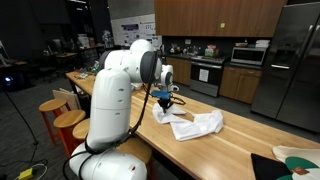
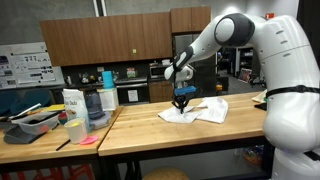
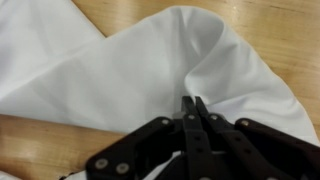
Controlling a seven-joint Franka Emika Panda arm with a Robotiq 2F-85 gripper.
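A white cloth (image 1: 168,116) lies partly spread on the wooden table, with part of it drawn up toward my gripper (image 1: 164,106). In the wrist view the fingertips are together, and folds of the cloth (image 3: 140,70) run in to them, with a thin bit of it pinched there. A soft ridge curves up and away from the gripper. From the other side, the cloth (image 2: 178,117) slopes down from the gripper (image 2: 180,106) to the tabletop. The exact pinched edge is hidden by the fingers.
More white cloth (image 1: 200,125) lies rumpled to the right on the table (image 1: 215,150). Wooden-topped stools (image 1: 70,119) stand along the left side. A black item (image 1: 268,167) and a green-and-white item (image 1: 298,155) sit at the near right. The table's middle front is bare.
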